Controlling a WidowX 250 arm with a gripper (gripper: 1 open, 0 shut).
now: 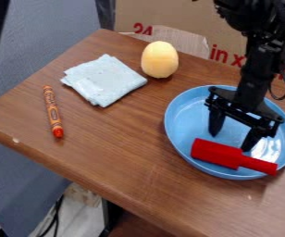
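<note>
My black gripper (237, 125) reaches down from the upper right into a light blue round plate (182, 123), its two fingers pointing down over the middle. A red object (231, 157), shaped like a cylinder with a narrower end, lies in the front part of the plate, just below the fingertips. Something white shows behind it at the plate's right side, partly hidden by the gripper. Whether anything is between the fingers is hard to see.
A pale yellow oval object (160, 59) stands at the back of the wooden table (102, 162). A folded light cloth (103, 80) and an orange-red stick (54, 112) lie on the left. The table's near left is clear.
</note>
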